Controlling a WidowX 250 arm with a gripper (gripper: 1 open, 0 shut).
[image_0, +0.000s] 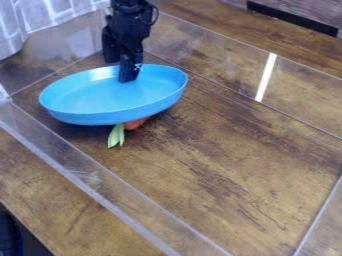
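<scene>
A blue oval tray (107, 100) lies near the upper left, its far side beside my black gripper (128, 62), which comes down from the top. An orange carrot (134, 123) with a pale green top (116, 135) shows from beneath the tray's near edge. The fingertips are small and dark against the tray's far rim; whether they touch it is unclear.
The wooden table (227, 170) is clear to the right and in front. Transparent strips run along the left and right, and a white crumpled object (20, 25) is at the top left corner.
</scene>
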